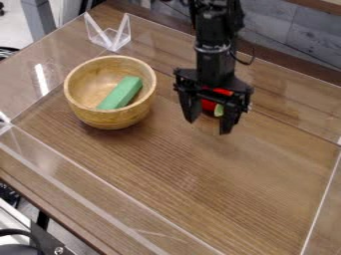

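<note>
My black gripper hangs from the top centre over the wooden table, its fingers open and lowered around a small red object with some green on it, partly hidden by the gripper. I cannot tell whether the fingers touch it.
A yellow bowl on the left holds a green block. A clear rack-like object stands at the back left. The front and right of the table are bare.
</note>
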